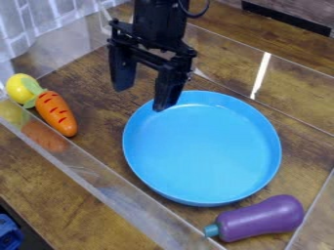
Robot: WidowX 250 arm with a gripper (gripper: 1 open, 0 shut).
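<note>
My black gripper (146, 78) hangs open above the wooden table, behind the blue plate (200, 151), its two fingers spread wide with nothing seen between them. An orange carrot (55, 113) lies at the left, beside a yellow object (21, 88) that looks like a lemon or similar vegetable. A purple eggplant (257, 219) lies at the lower right, past the plate's rim.
Clear plastic walls run along the left and lower edges of the work area. Bare wood (287, 68) shows at the back right. A dark blue object sits at the lower left corner.
</note>
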